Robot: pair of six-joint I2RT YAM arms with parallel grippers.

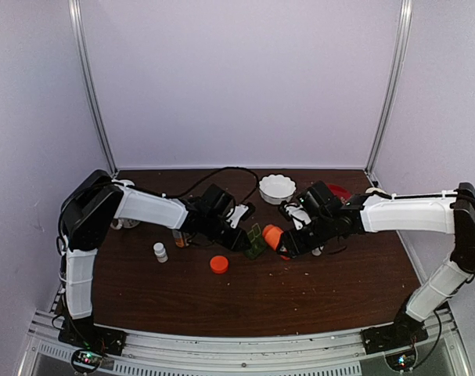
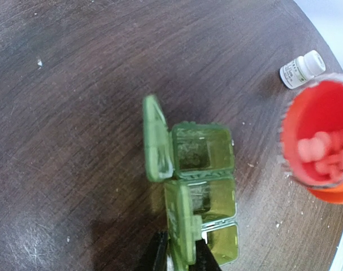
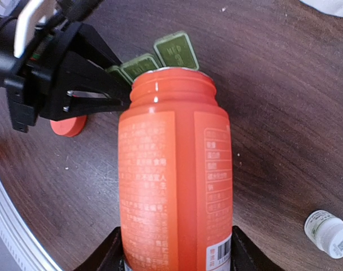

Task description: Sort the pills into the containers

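A green pill box (image 2: 205, 149) with several compartments and raised lids is at my left gripper. Its fingers lie on either side of one lid, part open and still moving. The compartments in view look mostly empty. My right gripper is shut around an orange bottle (image 3: 174, 186), uncapped and tilted with its mouth toward the box. Inside the bottle, pinkish pills (image 2: 326, 152) show in the left wrist view. The bottle's mouth is beside the box, apart from it in that view. An orange cap (image 1: 219, 265) lies on the table.
A white-capped bottle (image 1: 160, 251) stands left of the cap. Behind the grippers is a white scalloped bowl (image 1: 277, 189); a red dish (image 1: 339, 191) is partly hidden by the right arm. The front of the table (image 1: 245, 305) is clear.
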